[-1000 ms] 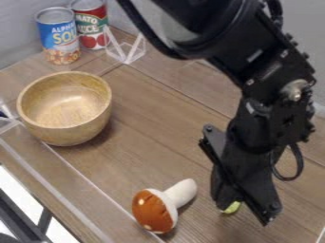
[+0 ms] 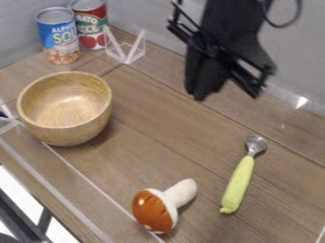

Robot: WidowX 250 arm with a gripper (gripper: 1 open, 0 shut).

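Note:
My black gripper (image 2: 225, 71) is blurred and raised high at the top centre-right of the camera view, clear of the table; whether its fingers are open or shut is unclear. A wooden bowl (image 2: 66, 128) sits on the left of the table. A toy mushroom (image 2: 155, 211) with an orange, white-spotted cap lies at the front centre. A pale green handled tool (image 2: 238, 182) with a metal end lies at the right.
An Alphabet soup can (image 2: 60, 38) and a tomato can (image 2: 91, 21) stand at the back left beside a clear plastic frame (image 2: 124, 49). The table's centre (image 2: 165, 133) is bare.
My gripper has risen from low over the green tool to the top of the view, uncovering the tool, which lies on the table.

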